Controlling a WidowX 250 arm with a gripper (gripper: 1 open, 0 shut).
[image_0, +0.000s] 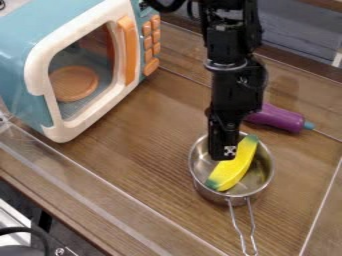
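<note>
A steel pot (205, 184) with a wire handle sits on the wooden counter, holding a yellow toy banana (234, 168). My black gripper (225, 148) points straight down at the pot's back left, just beside the banana's upper end. It looks shut, with no object visible between its fingers, though the fingertips are small and dark.
A toy microwave (70, 40) in teal and white, its opening holding an orange disc, stands at the upper left. A purple eggplant (278, 118) lies behind the pot to the right. Bare counter (134, 170) spreads to the left of the pot.
</note>
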